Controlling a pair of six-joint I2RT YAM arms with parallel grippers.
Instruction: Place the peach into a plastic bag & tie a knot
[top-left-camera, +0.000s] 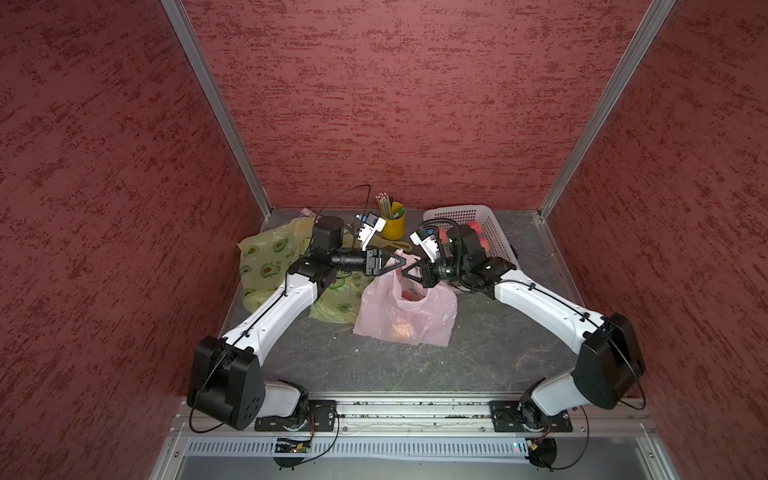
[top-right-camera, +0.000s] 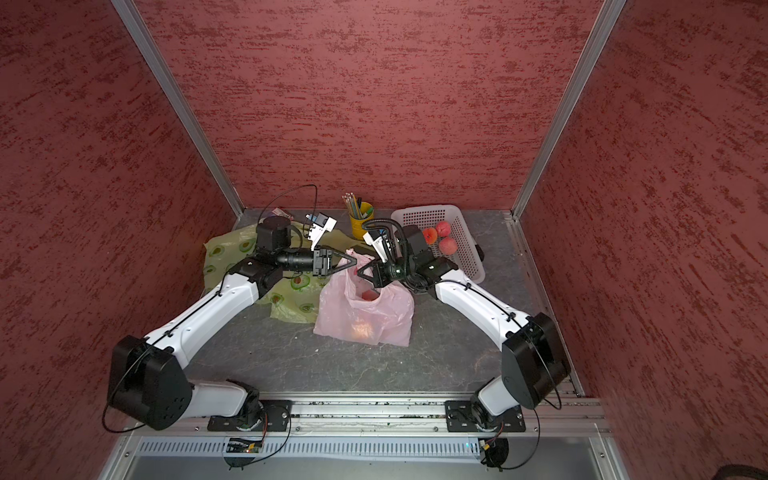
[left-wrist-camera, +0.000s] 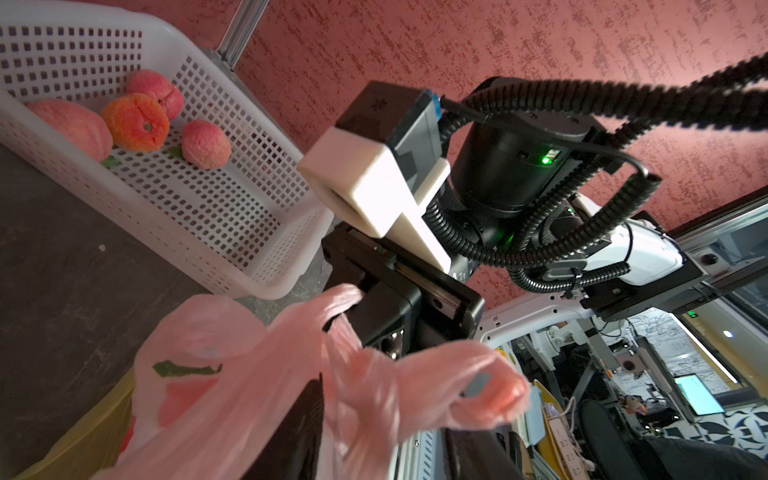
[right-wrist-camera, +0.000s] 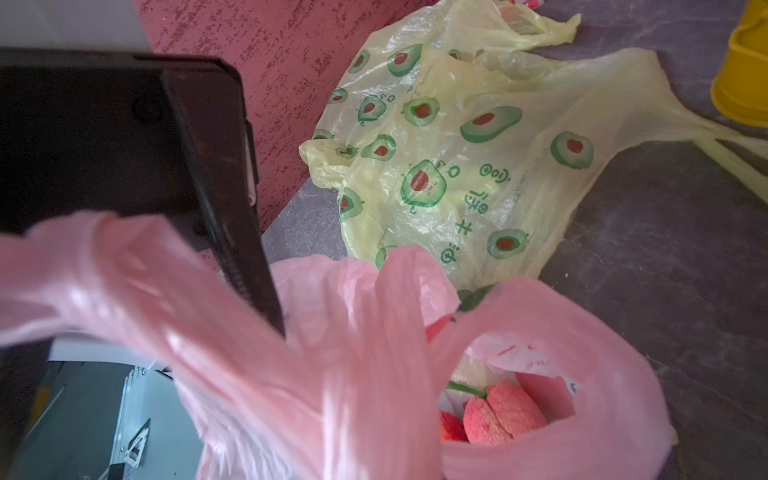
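Note:
A pink plastic bag stands on the table, with peaches showing through its mouth. Its upper end is bunched and twisted in the left wrist view. My left gripper is at the bag's top, its fingers apart with pink film passing between them. Close beside it, my right gripper is shut over the bag's mouth. A pink strand runs against the right gripper's body. The bag hides the right fingertips in both wrist views, so whether film is pinched there cannot be told.
At the back right a white basket holds several peaches. A green avocado-print bag lies flat at left. Behind the grippers stands a yellow cup of pencils. The front of the table is clear.

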